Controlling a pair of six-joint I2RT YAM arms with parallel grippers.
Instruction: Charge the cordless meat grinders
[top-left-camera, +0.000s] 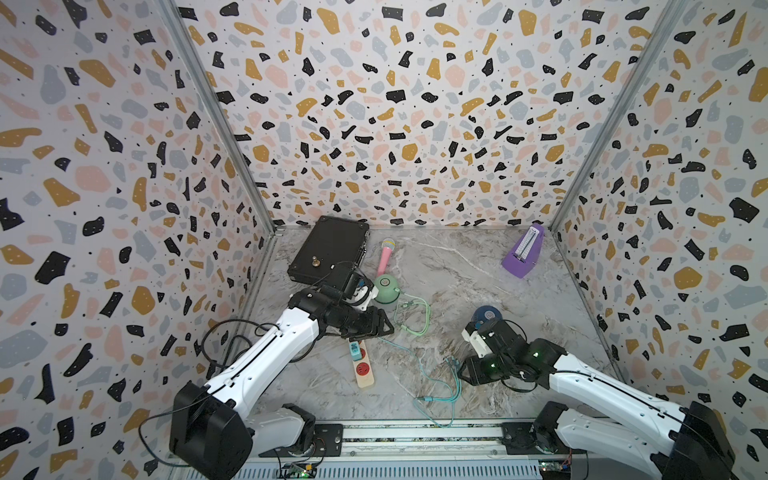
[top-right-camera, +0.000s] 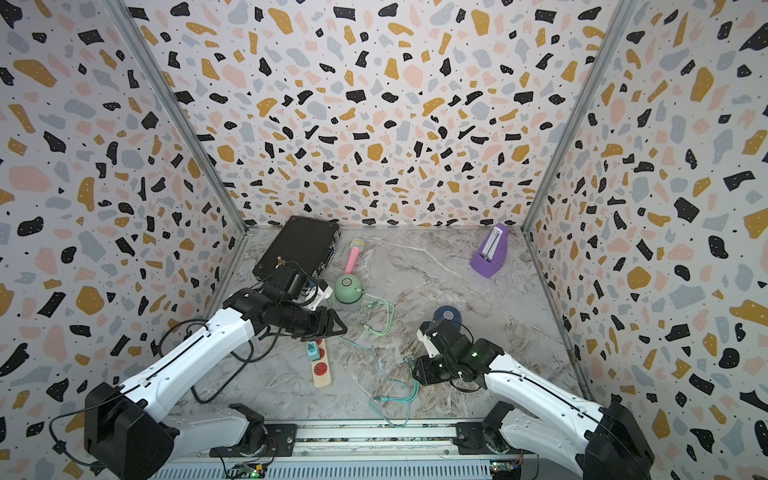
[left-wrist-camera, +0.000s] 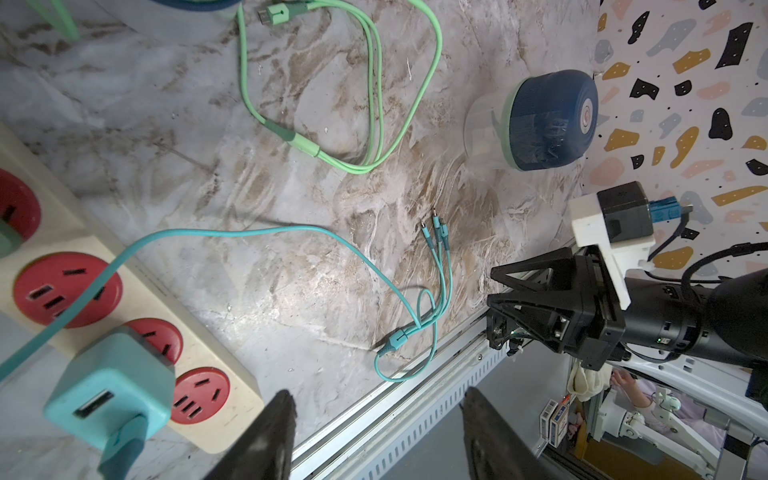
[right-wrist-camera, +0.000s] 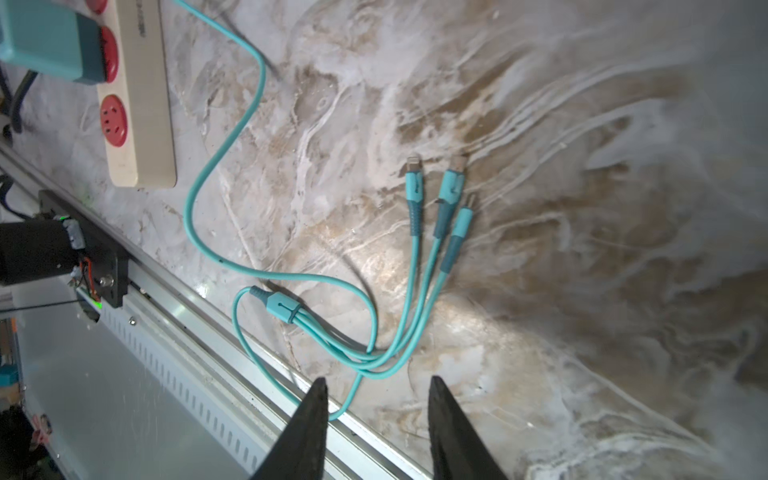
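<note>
The blue grinder stands on the marble table, partly behind my right arm from above. Beyond my left gripper is the green grinder, with a green cable beside it. The left fingers are apart over the cream power strip, nothing between them. A teal adapter is plugged into the strip. From it a teal cable runs across the table to three connectors. My right gripper is open above the cable's looped part, its fingers empty, the connectors lying farther ahead.
A black case lies at the back left, with a pink microphone next to it. A purple object stands at the back right. The back middle is clear. A metal rail runs along the front edge.
</note>
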